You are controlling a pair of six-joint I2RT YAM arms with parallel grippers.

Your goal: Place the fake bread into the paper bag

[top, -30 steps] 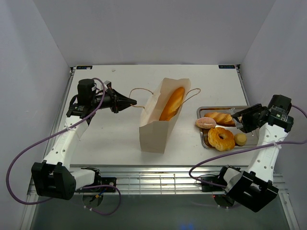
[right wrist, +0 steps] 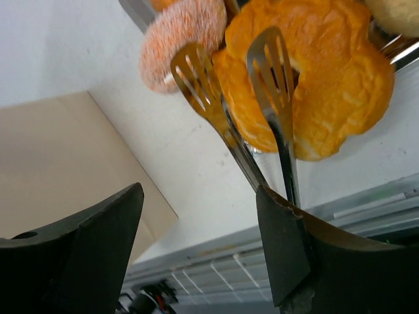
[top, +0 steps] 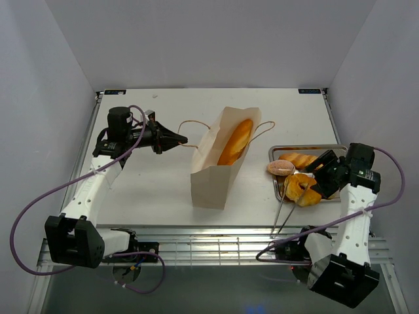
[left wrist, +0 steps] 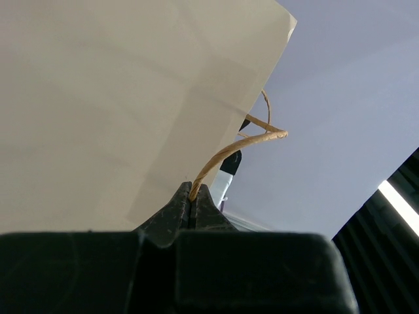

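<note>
The paper bag [top: 208,186] stands upright and open mid-table, a long loaf [top: 237,140] leaning inside it. My left gripper [top: 184,139] is shut on the near twine handle [left wrist: 219,156], which runs between its fingertips in the left wrist view. On the metal tray [top: 330,149] lie a scored loaf [top: 298,159], a pinkish oval bun [top: 281,168] and a ring bread [top: 296,191]. Over the tray, my right gripper is open, its fingers well apart. Slotted metal tongs [right wrist: 272,82] cross the ring bread; their handle end passes behind one finger [right wrist: 288,229].
Another round bread [right wrist: 391,14] shows at the top right of the right wrist view. The bag's side [right wrist: 59,154] stands left of the right gripper. In the top view, the tongs stretch past the tray toward the table's front edge. The back of the table is clear.
My right gripper has moved left and slightly forward over the tray and opened. The tongs, earlier close to it, now lie spread over the ring bread toward the front edge. The left arm has stayed put.
</note>
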